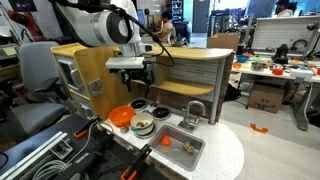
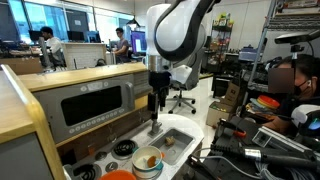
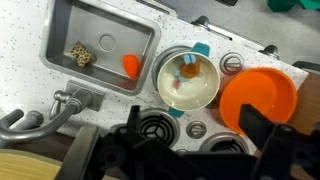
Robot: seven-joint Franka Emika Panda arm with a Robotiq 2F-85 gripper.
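Observation:
My gripper is open, its dark fingers set wide apart at the lower edge of the wrist view with nothing held. It hangs in the air above the counter, also seen in exterior view 2 [image 2: 157, 104]. Below it stands a pale pot [image 3: 186, 96] with teal handles, holding a brown-orange piece [image 3: 206, 76] and a small bluish-pink piece [image 3: 188, 71]. An orange bowl [image 3: 258, 98] is beside the pot. In the grey sink [image 3: 82, 22] lie an orange object [image 3: 131, 66] and a brown speckled one [image 3: 81, 53].
A metal faucet [image 3: 40, 120] rises at the sink's edge. Dark stove burners [image 3: 157, 126] lie behind the pot. A wooden shelf [image 1: 190, 53] overhangs the back of the counter. White counter to the sink's right [image 1: 225, 145] is bare.

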